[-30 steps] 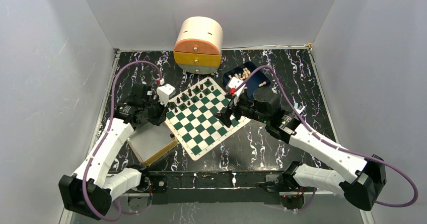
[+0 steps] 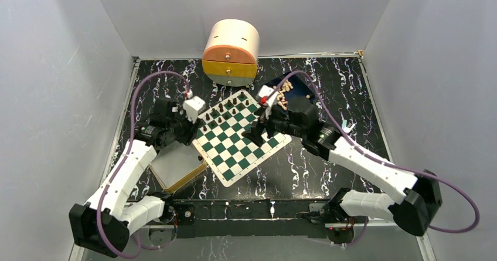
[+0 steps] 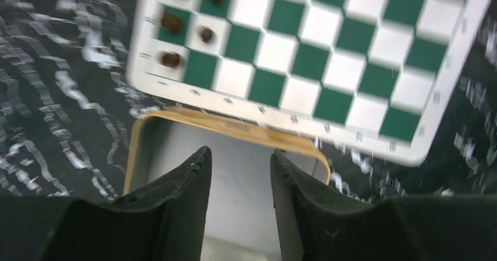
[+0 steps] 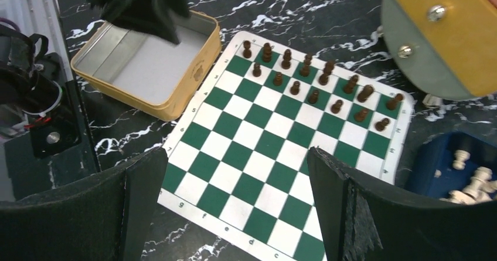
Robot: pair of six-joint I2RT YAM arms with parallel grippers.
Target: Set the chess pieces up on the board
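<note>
The chessboard (image 2: 240,149) lies mid-table; dark pieces (image 4: 313,95) stand in two rows along one side. Pale pieces (image 4: 461,158) lie in the blue bin (image 4: 431,167) to the right. My left gripper hangs over the tan tray beside the board, fingers apart and empty; a small dark piece may be in the tray, mostly hidden. My right gripper stands open above the board, nothing between its fingers.
The tan tray (image 4: 176,105) sits at the board's left. A drawer cabinet (image 2: 230,50) stands at the back, close behind the board. Black marbled table shows at the front right.
My right arm has moved left and a little up in the top view.
</note>
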